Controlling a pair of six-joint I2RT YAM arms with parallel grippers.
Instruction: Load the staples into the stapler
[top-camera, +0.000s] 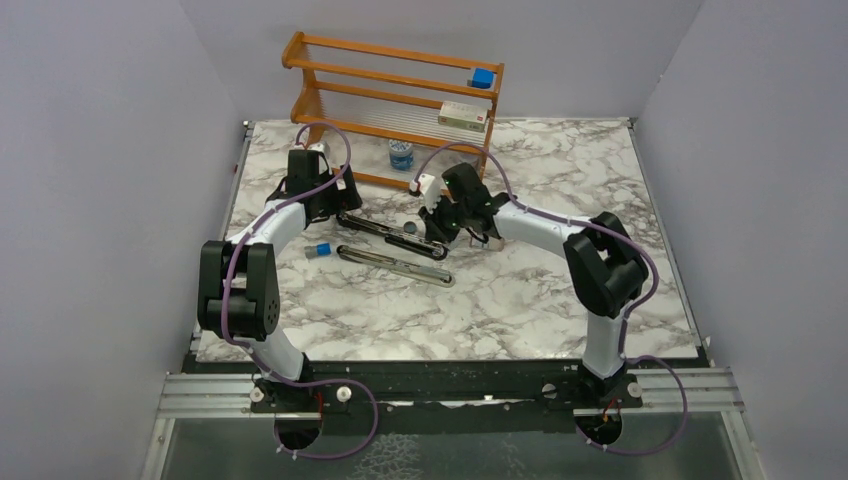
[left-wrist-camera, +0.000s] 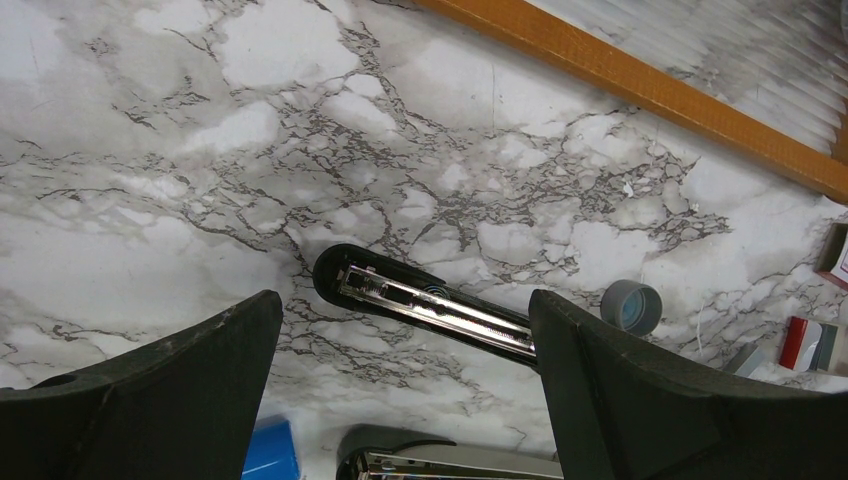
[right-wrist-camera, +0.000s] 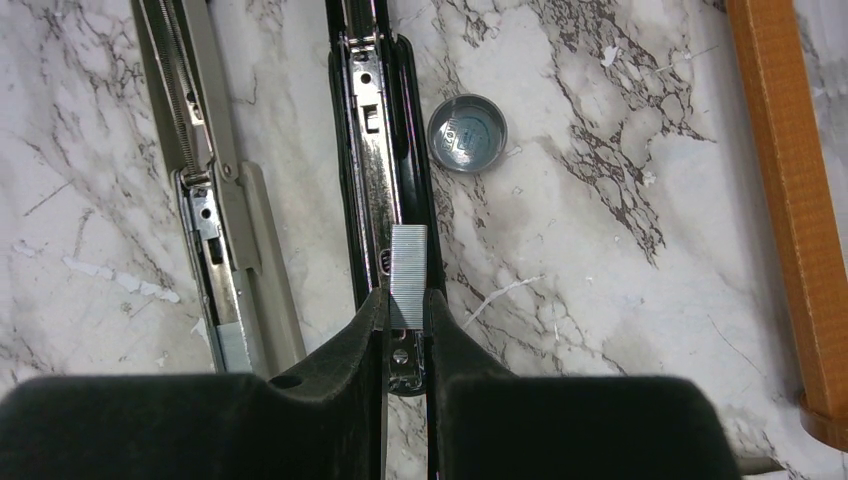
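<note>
A black stapler (top-camera: 372, 229) lies opened out flat on the marble table, its metal channel (right-wrist-camera: 374, 150) facing up. My right gripper is shut on a grey strip of staples (right-wrist-camera: 409, 265), which appears over the black stapler's channel near its rounded end. Whether the strip touches the channel, I cannot tell. My left gripper is open above the stapler's other end, nothing between its fingers. Beside the black stapler lies a grey-green stapler (top-camera: 396, 265), also opened out; a strip of staples (right-wrist-camera: 232, 346) shows in its channel.
A small grey round cap (right-wrist-camera: 467, 133) stands close beside the black stapler. A blue-and-grey object (top-camera: 318, 250) lies to the left. Behind stands a wooden rack (top-camera: 400, 131); small boxes (left-wrist-camera: 797, 343) lie to the right. The front table is clear.
</note>
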